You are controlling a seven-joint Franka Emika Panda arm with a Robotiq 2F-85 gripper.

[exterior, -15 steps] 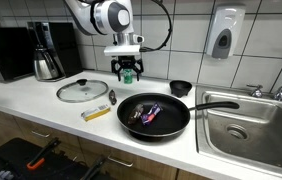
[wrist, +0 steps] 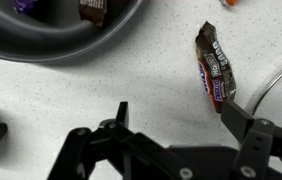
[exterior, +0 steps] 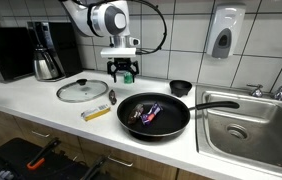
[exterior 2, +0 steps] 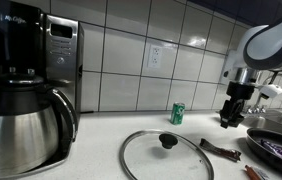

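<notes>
My gripper (exterior: 124, 77) hangs open above the counter behind the pan, with nothing between its fingers. In the wrist view, a dark-wrapped Snickers bar (wrist: 214, 68) lies on the counter beyond the right finger, beside the lid's rim. The same dark bar (exterior: 112, 97) shows left of the pan in the first exterior view. The black pan (exterior: 168, 124) contains several wrapped sweets, among them a purple one (exterior: 150, 112). A yellow-orange bar (exterior: 97, 114) rests near the counter's front. Behind the gripper stands a green can (exterior 2: 177, 113).
A glass lid (exterior 2: 131, 163) with a black knob lies left of the pan. The coffee maker (exterior 2: 26, 110) stands at the far left. A small black bowl (exterior: 181, 88) is behind the pan, whose handle (exterior: 216, 104) points toward the sink (exterior: 249, 132).
My gripper has shifted slightly left in the first exterior view. The sweets, pan and lid have not moved.
</notes>
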